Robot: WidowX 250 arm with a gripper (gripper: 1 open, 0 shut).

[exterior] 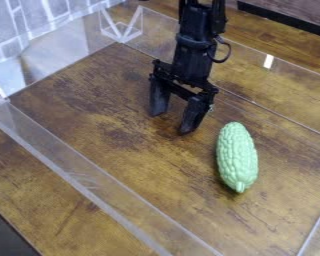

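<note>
The black gripper (178,98) hangs from the arm at the upper middle of the camera view, low over the wooden floor of the work area. Its two dark fingers are spread apart and open, with nothing visible between them. A pale green, ridged vegetable (236,157), long like a bitter melon, lies lengthwise to the right and nearer the camera, apart from the gripper.
Clear plastic walls (83,175) edge the wooden surface (96,110) on the left and front. A white crumpled bag or sheet (23,40) is beyond the back left corner. The left and middle of the surface are clear.
</note>
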